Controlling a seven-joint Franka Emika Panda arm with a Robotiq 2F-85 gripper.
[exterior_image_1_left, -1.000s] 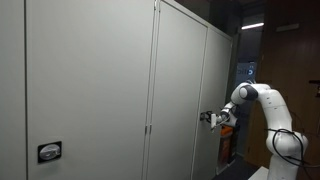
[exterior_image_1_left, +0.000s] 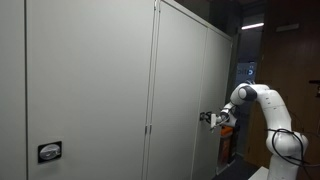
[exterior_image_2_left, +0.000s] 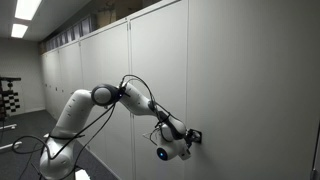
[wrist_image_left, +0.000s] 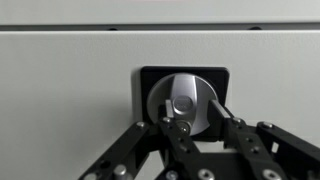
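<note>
A round silver knob with a raised middle grip (wrist_image_left: 184, 92) sits on a black square plate (wrist_image_left: 221, 75) in the wrist view. My gripper is in front of it, open, with one fingertip on each side of the grip. Some space shows between the grip and the right finger; whether the left one touches cannot be told. In exterior view 2 the gripper (exterior_image_2_left: 187, 142) is right at the dark handle plate (exterior_image_2_left: 196, 136) on the cabinet door. From exterior view 1 the gripper (exterior_image_1_left: 210, 118) looks small at the far end of the cabinet.
Tall grey cabinet doors (exterior_image_1_left: 95, 90) form a flat wall along the arm's side. A second handle (exterior_image_1_left: 49, 152) is on the near door. Behind the arm stands a brown wooden panel (exterior_image_1_left: 290, 60), and an orange object (exterior_image_1_left: 226, 131) lies low beside the gripper.
</note>
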